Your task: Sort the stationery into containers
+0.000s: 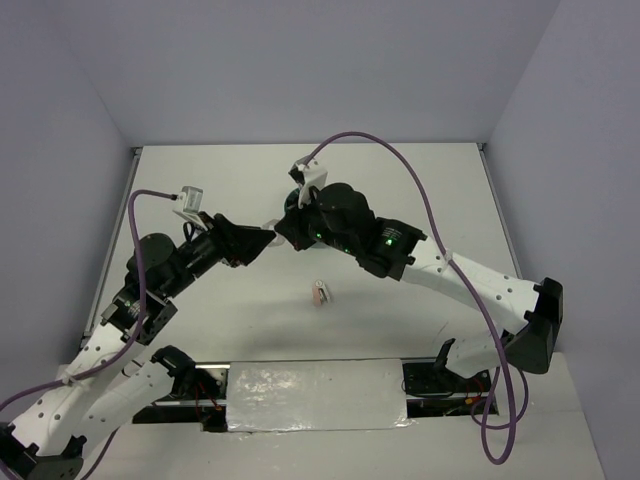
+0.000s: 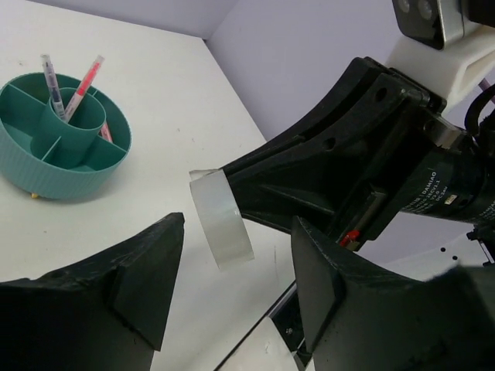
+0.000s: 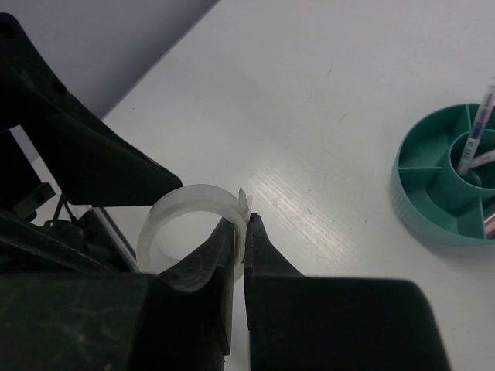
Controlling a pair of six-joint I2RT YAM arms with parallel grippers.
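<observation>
A translucent tape roll (image 2: 220, 216) is held in my right gripper, which is shut on it. My left gripper is open around the space just in front of the roll, its fingers either side of it and apparently not touching it. The teal round organizer (image 2: 77, 170) stands behind on the table, with pens (image 2: 81, 85) upright in it. In the top view it is mostly hidden under the right arm. A small pink and white item (image 1: 321, 293) lies on the table below the grippers.
The white table (image 1: 420, 310) is mostly clear round the organizer and the small item. Grey walls enclose it at the back and sides. A silvery sheet (image 1: 315, 395) lies along the front between the arm bases.
</observation>
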